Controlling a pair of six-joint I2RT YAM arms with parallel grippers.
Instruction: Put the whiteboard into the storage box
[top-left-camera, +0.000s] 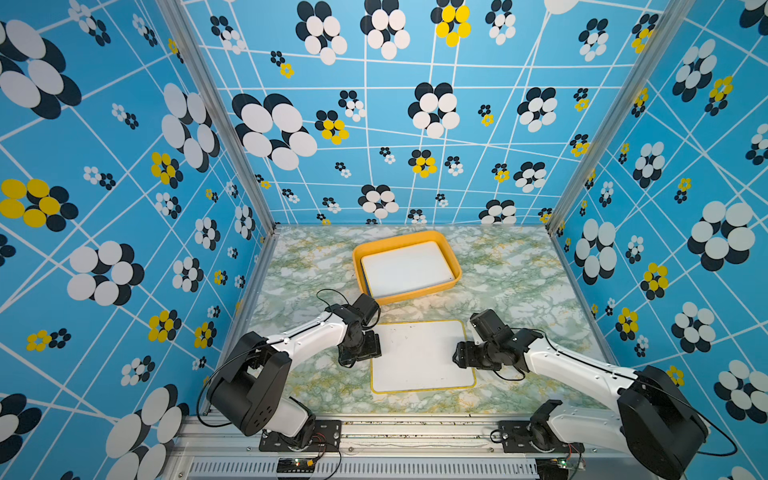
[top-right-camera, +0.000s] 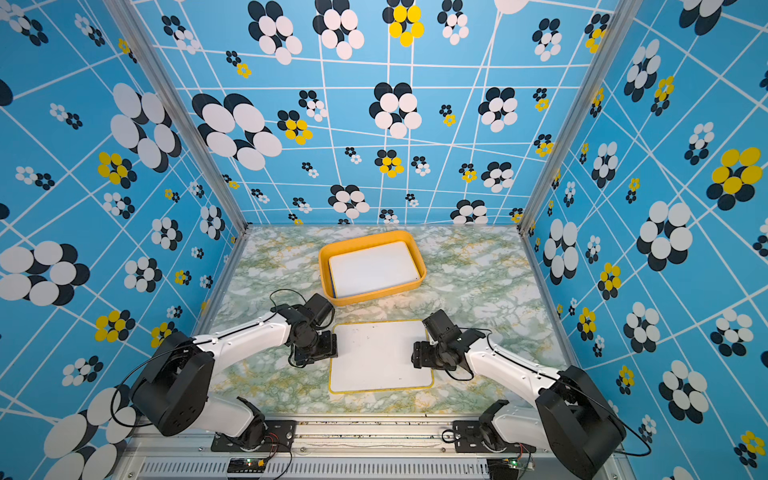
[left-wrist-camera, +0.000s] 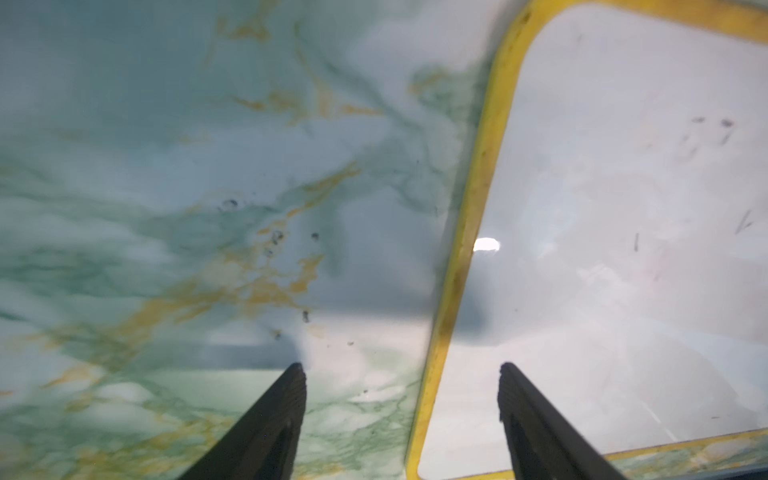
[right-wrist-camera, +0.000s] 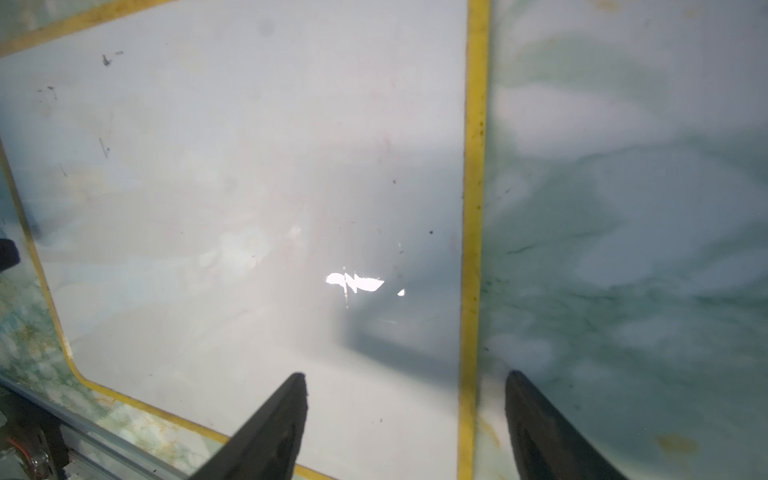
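The whiteboard (top-left-camera: 422, 357), white with a thin yellow edge, lies flat on the marbled table in front of the orange storage box (top-left-camera: 417, 295). At its left edge my left gripper stands with fingers apart, one on the table side and one over the board, nothing held. Over the opposite edge, my right gripper is open too, its fingers on either side of the yellow border. Whether any fingertip touches the board is hard to tell.
A white flat panel (top-right-camera: 373, 269) is inside the storage box, tilted slightly. The table's front rail (top-left-camera: 400, 424) runs close below the whiteboard. Bare table (top-left-camera: 520, 272) lies to the right of the box.
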